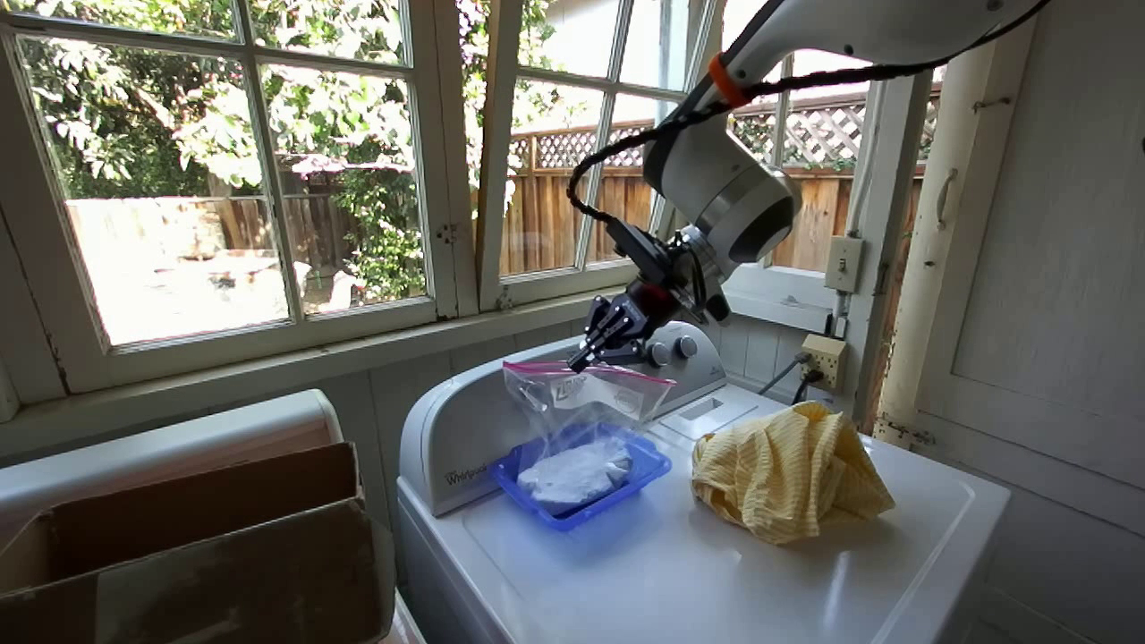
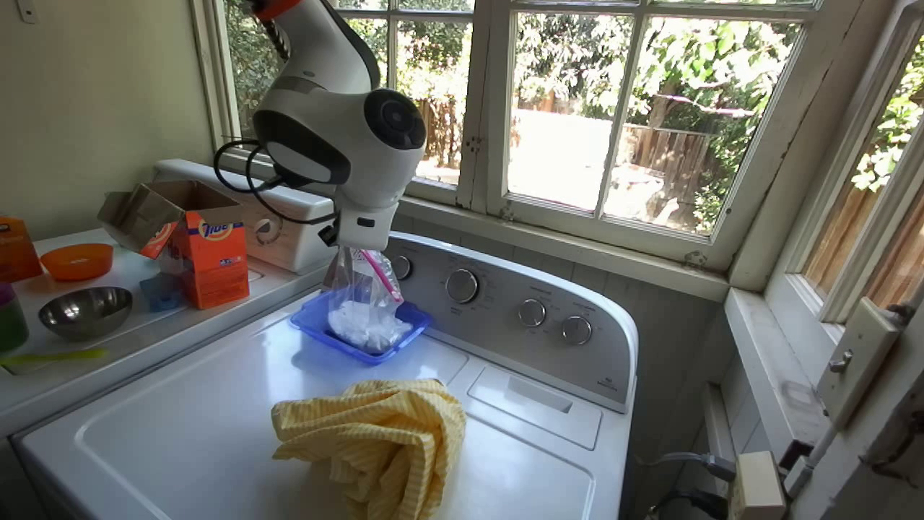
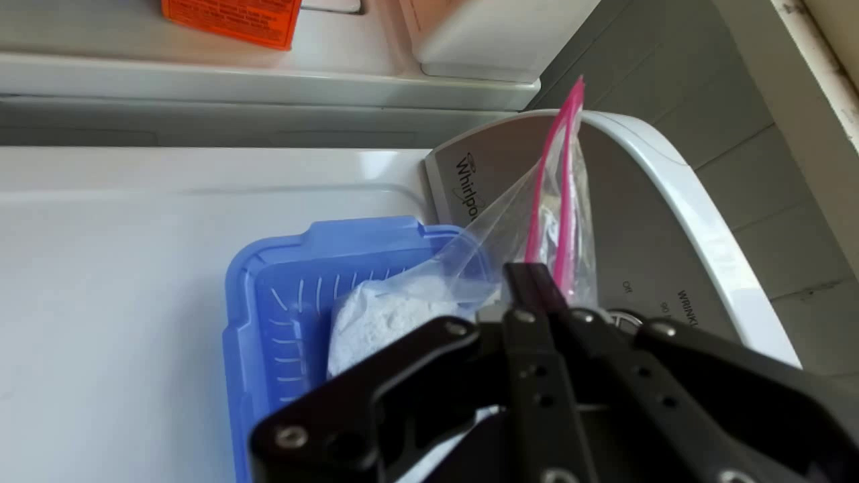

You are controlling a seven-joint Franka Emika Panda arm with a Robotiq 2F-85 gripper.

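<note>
A clear zip bag (image 1: 587, 397) with a pink seal stands upright, its bottom filled with white material (image 1: 574, 476). It rests in a blue plastic basket (image 3: 278, 249) on the white appliance top. My gripper (image 1: 580, 366) is shut at the bag's upper edge, tilted down toward it. In the wrist view, the closed fingertips (image 3: 527, 276) overlap the pink seal (image 3: 571, 113), whose two strips stand slightly apart above them. Whether any film is pinched between the fingers is hidden. In exterior view 2 the arm blocks the gripper, with the bag (image 2: 362, 290) below.
A crumpled yellow striped cloth (image 1: 789, 478) lies on the appliance top to the basket's right. Behind rises the control panel (image 2: 511, 303) with knobs. On the neighbouring machine stand an orange Tide box (image 2: 216, 260) and a metal bowl (image 2: 86, 312). The front of the appliance top is clear.
</note>
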